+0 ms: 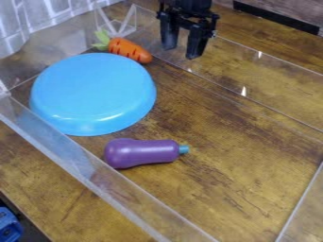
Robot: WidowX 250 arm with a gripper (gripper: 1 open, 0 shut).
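The black gripper (183, 38) hangs at the top centre, its two fingers apart and pointing down, with nothing seen between them. To its left an orange toy carrot (128, 50) with green leaves lies beside a large light-blue disc (93, 93), which looks like an upturned plate or lid. A purple toy eggplant (142, 151) with a teal stem lies on the wooden surface below the disc.
Clear walls (91, 197) border the wooden surface on the left and right. The middle and lower right of the wooden surface are bare. A small blue object (8, 227) shows at the lower left corner.
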